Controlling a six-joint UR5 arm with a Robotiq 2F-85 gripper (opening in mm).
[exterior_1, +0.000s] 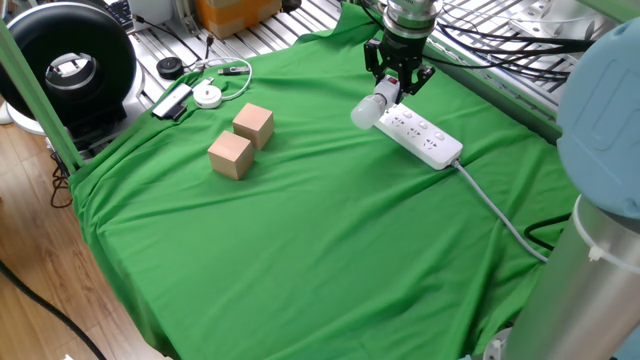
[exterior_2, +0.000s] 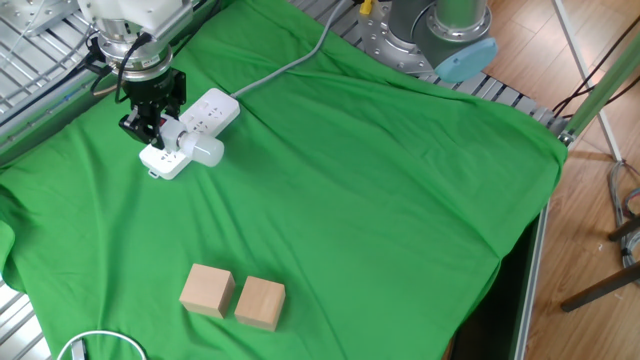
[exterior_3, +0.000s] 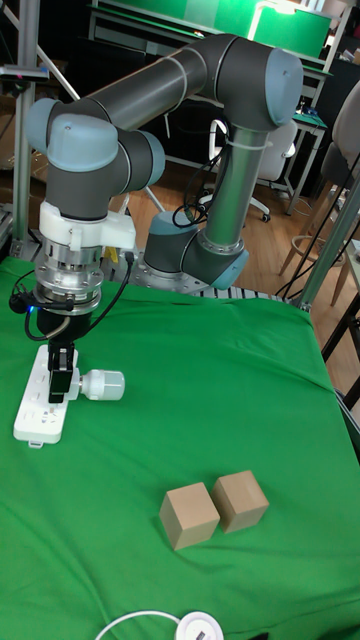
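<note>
A white light bulb (exterior_1: 369, 111) on a white base lies sideways at my gripper (exterior_1: 392, 88), which is shut on that base. The frosted end of the bulb (exterior_2: 207, 150) points away from the fingers. Close beneath is a white power strip (exterior_1: 432, 143) with several sockets and a grey cable. In exterior view 3 the gripper (exterior_3: 64, 395) reaches down over the strip (exterior_3: 40, 422), and the bulb (exterior_3: 103, 385) sticks out beyond its side. Whether the base is seated in a socket is hidden by the fingers.
Two wooden cubes (exterior_1: 231, 156) (exterior_1: 254, 125) stand close together on the green cloth (exterior_1: 330, 240). A white round charger (exterior_1: 207, 95) with a cable lies near the cloth's edge. The middle of the cloth is free.
</note>
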